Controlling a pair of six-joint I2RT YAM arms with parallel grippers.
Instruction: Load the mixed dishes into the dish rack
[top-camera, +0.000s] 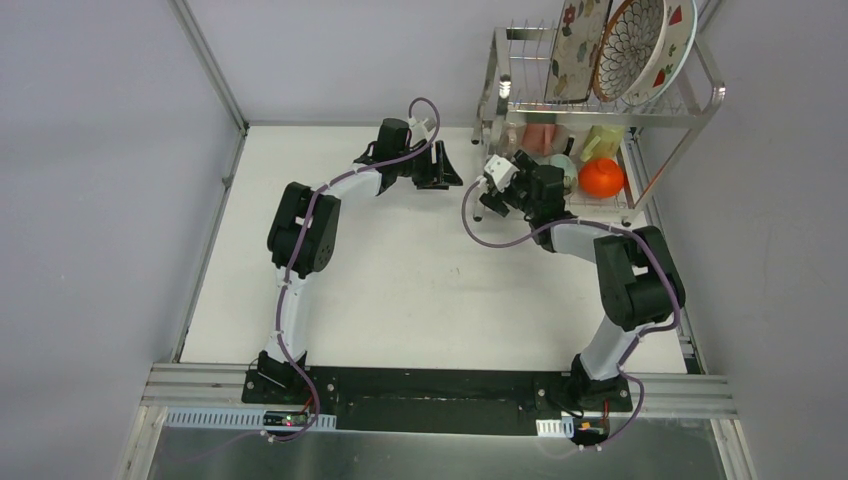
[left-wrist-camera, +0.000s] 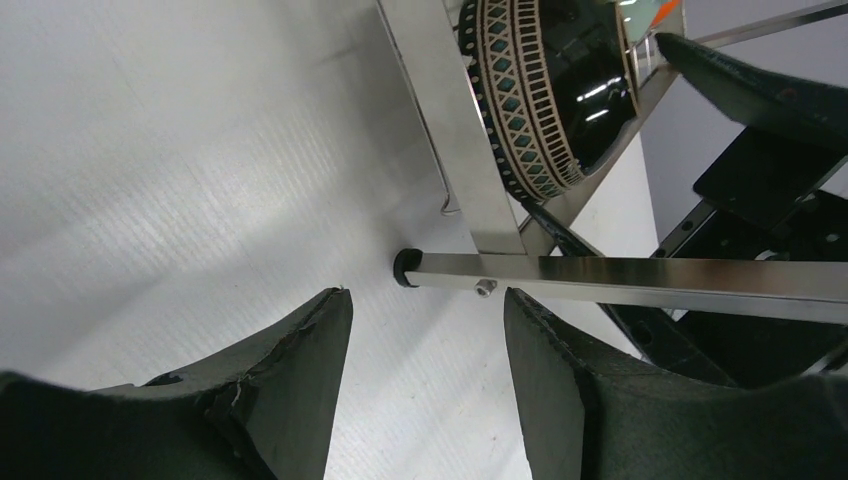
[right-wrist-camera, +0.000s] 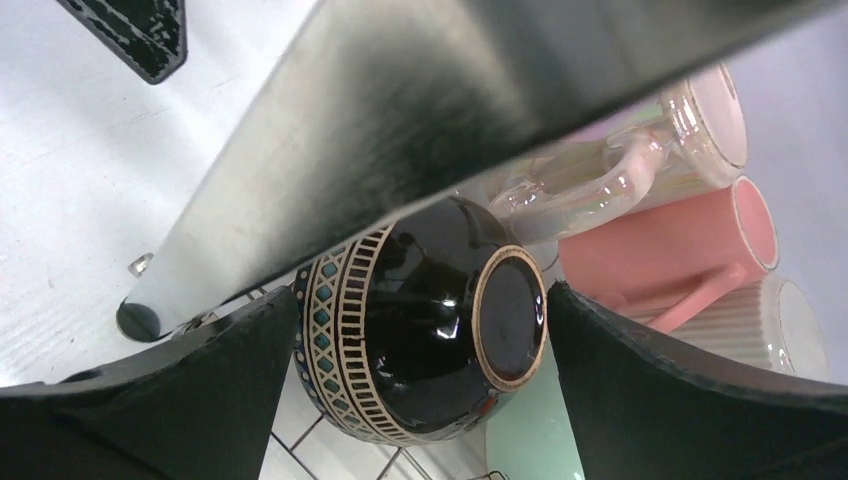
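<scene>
A metal two-tier dish rack (top-camera: 650, 118) stands at the back right. My right gripper (top-camera: 510, 185) is in its lower tier, open around a black patterned bowl or cup (right-wrist-camera: 430, 320) standing upside down, as the right wrist view shows. The same dark dish (left-wrist-camera: 550, 90) shows in the left wrist view. My left gripper (top-camera: 437, 180) is at the rack's left side; its fingertips (left-wrist-camera: 320, 310) stand apart, and I cannot make out anything between them.
The upper tier holds a floral tray (top-camera: 578, 50) and round plates (top-camera: 645, 55). A pink mug (right-wrist-camera: 660, 240), clear glass mugs (right-wrist-camera: 710, 120) and an orange item (top-camera: 602, 178) fill the lower tier. The table's left and middle are clear.
</scene>
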